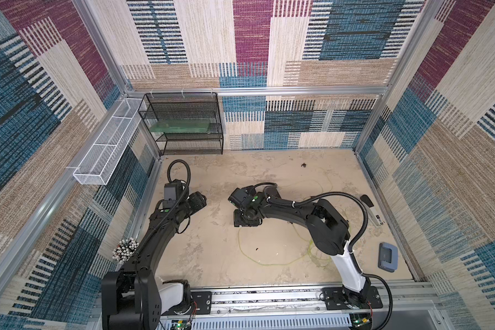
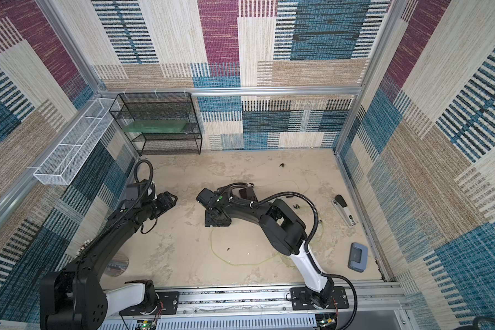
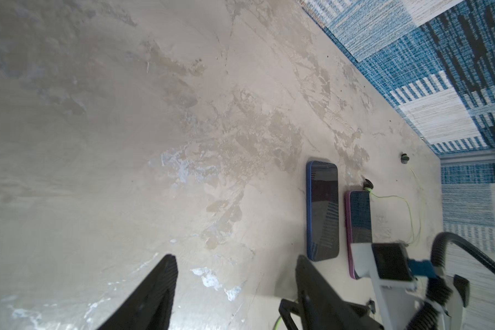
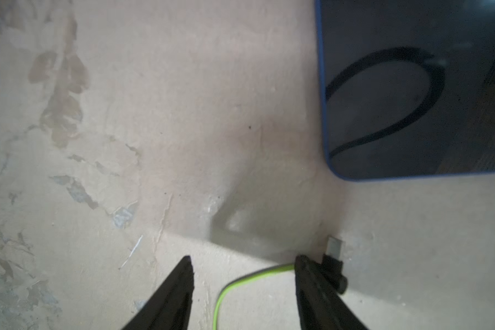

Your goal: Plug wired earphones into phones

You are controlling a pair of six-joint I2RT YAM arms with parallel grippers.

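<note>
A blue-edged phone (image 3: 322,211) and a pink-edged phone (image 3: 359,217) lie side by side on the table. A black earphone plug with a silvery tip (image 4: 333,248) and green-yellow cable (image 4: 258,274) lies just off the blue phone's corner. My right gripper hovers open over that cable; its right finger (image 4: 316,299) partly covers the plug, with the cable passing across the gap below. An earbud rests at the pink phone's far end. At the left, my left gripper stands open with nothing between its fingers.
On the right lie a stapler (image 2: 344,210) and a grey-blue box (image 2: 357,256). A black earphone piece (image 1: 304,165) lies towards the back. Loose cable (image 1: 272,264) loops across the front. My right arm hides most of the phones from above. The table's left middle is clear.
</note>
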